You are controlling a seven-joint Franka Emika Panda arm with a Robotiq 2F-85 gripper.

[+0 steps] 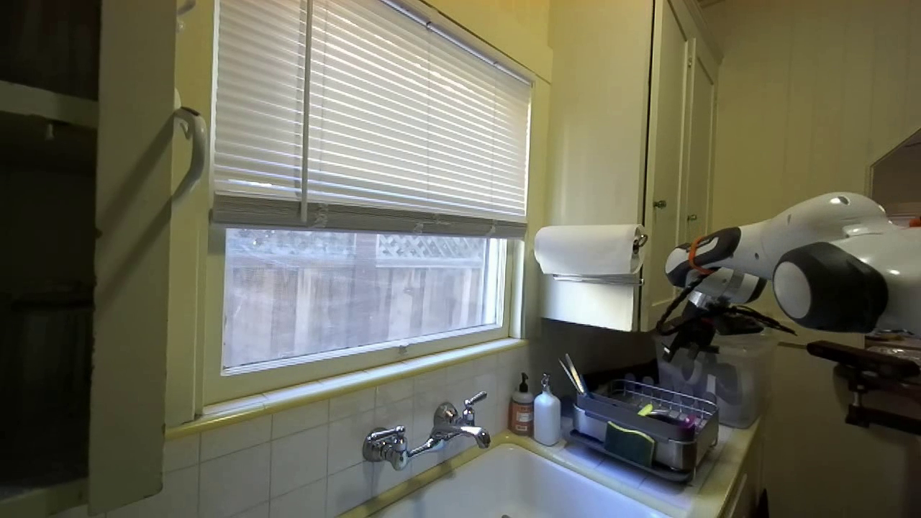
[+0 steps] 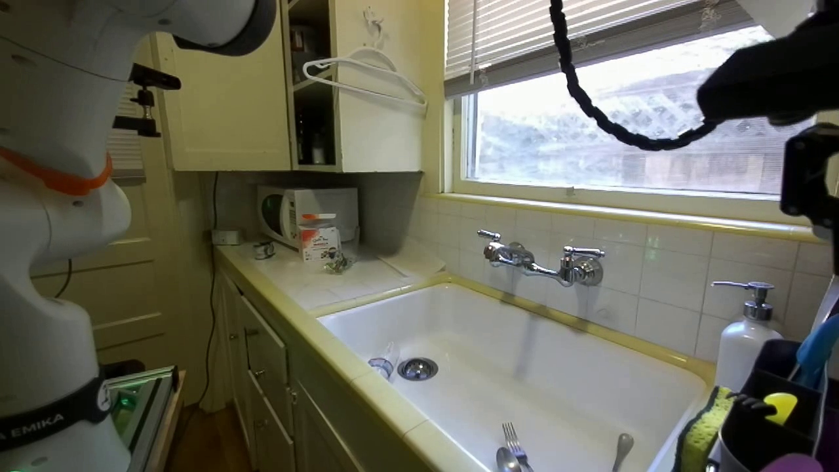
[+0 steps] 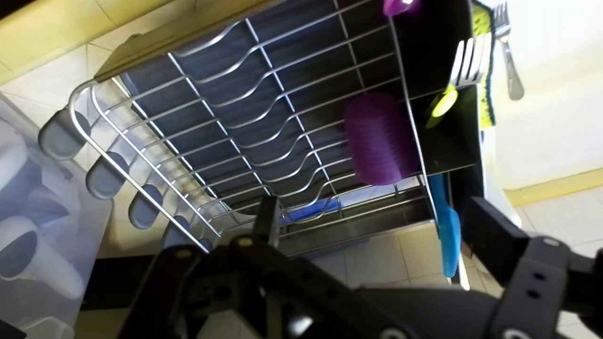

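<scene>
My gripper stands open above the dish rack in the wrist view, its fingers (image 3: 267, 221) wide apart and nothing held. Below lies the wire dish rack (image 3: 254, 121), with a ridged purple object (image 3: 377, 138) in its right part. Beside that, a dark utensil holder (image 3: 452, 135) carries a fork with a yellow-green handle (image 3: 446, 102). A blue utensil (image 3: 449, 237) runs along its lower side. From outside, the gripper (image 1: 682, 342) hangs over the rack (image 1: 647, 423), clear of it.
A clear plastic bin (image 1: 738, 375) stands behind the rack. Soap bottles (image 1: 547, 414) are beside it, and a sponge (image 1: 630, 443) is on its front. In the white sink (image 2: 566, 362) lie a fork (image 2: 513, 440) and spoons (image 2: 623, 450). Paper towels (image 1: 588, 250) hang above.
</scene>
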